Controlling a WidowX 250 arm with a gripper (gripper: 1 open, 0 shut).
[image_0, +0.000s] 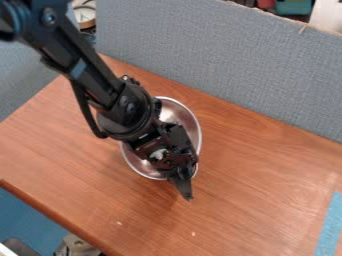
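My black arm reaches down from the upper left over a round metal bowl (185, 114) with a pinkish sheen on the wooden table. My gripper (185, 188) is low at the bowl's near right rim, its fingertips pointing toward the front and appearing just past the rim. It looks shut, with nothing visible between its fingers. The arm hides much of the bowl's inside, so I cannot tell what, if anything, is in it or whether the fingers touch the rim.
A grey padded panel (227, 70) runs along the back. Bare wood (267, 170) is clear to the right and at the left. A blue strip (329, 222) lies at the right edge, and the table's front left edge drops to a blue surface (27, 220).
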